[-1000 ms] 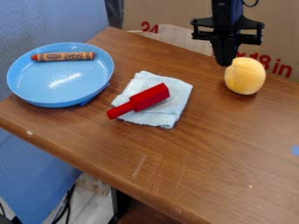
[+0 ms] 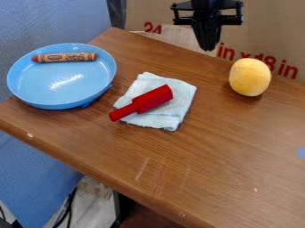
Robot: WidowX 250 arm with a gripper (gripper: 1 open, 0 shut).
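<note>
The black gripper (image 2: 208,36) hangs at the top of the view, above the back of the wooden table, up and to the left of a yellow round object (image 2: 249,77); whether its fingers are open or shut is unclear. A red rolling-pin-like object (image 2: 152,99) lies diagonally on a folded pale cloth (image 2: 168,117) in the middle. At the left, an orange crayon-like stick (image 2: 66,57) lies on the far part of a blue plate (image 2: 53,88).
A cardboard backdrop (image 2: 269,36) stands behind the table. The near and right part of the wooden tabletop (image 2: 202,178) is clear. The table's edge runs diagonally along the lower left.
The gripper has moved leftward and up, away from the yellow object. The objects on the table have not visibly moved.
</note>
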